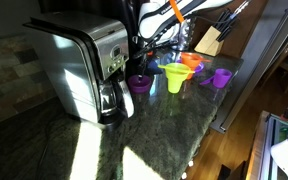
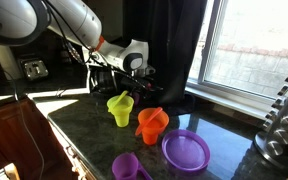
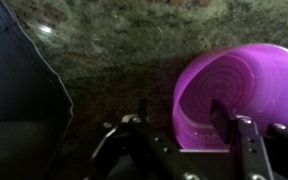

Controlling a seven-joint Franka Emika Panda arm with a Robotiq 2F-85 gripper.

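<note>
In the wrist view, a purple cup (image 3: 229, 85) lies under my gripper, its round mouth facing the camera. The fingers stand apart on either side of the cup's near-left wall: one finger (image 3: 141, 112) is outside, the other finger (image 3: 222, 116) reaches over the opening. A gap shows between each finger and the wall. In exterior view 1 this purple cup (image 1: 139, 84) stands on the dark counter beside the coffee maker, with the white arm (image 1: 170, 20) coming down over it. The arm (image 2: 134, 57) hides most of that spot in exterior view 2.
The coffee maker (image 1: 89, 70) rises close on the left. Right of the cup stand a yellow-green cup (image 1: 174, 78), an orange cup (image 1: 192, 60) and another purple cup (image 1: 221, 78). A purple plate (image 2: 186, 150) lies farther along. The front counter (image 1: 159, 140) is clear.
</note>
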